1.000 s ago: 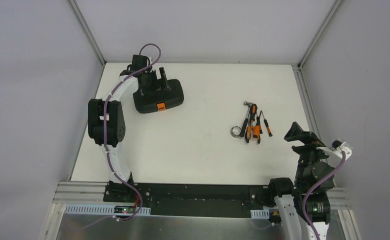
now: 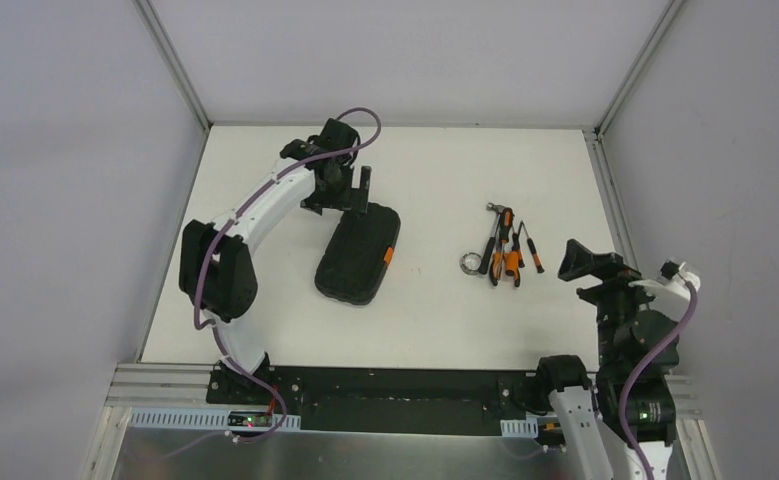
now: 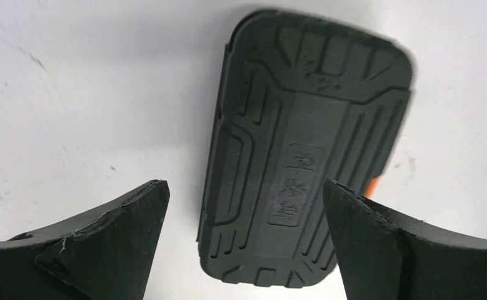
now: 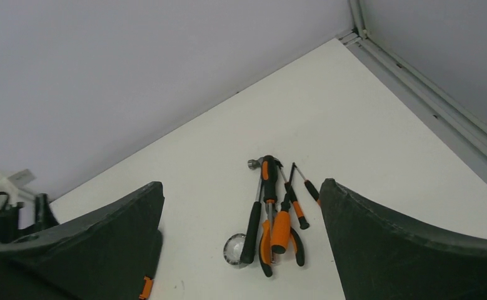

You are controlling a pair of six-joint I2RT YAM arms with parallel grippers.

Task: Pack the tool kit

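The closed black tool case (image 2: 357,262), with an orange latch, lies centre-left on the table. Above its far end my left gripper (image 2: 356,190) stands open and empty; the left wrist view shows the whole case (image 3: 297,156) between and beyond the fingers. Loose tools lie right of centre: a hammer (image 2: 487,250), orange-handled pliers (image 2: 497,265), several screwdrivers (image 2: 532,252) and a round tape roll (image 2: 471,263), partly overlapping. My right gripper (image 2: 580,262) is open at the table's right front edge, pointing toward the tools (image 4: 282,228).
Walls border the white table (image 2: 435,320) at the back and sides. The back middle and the front middle of the table are clear.
The case has moved right and toward the front, turning lengthwise. My left gripper moved with it. The right arm has shifted slightly.
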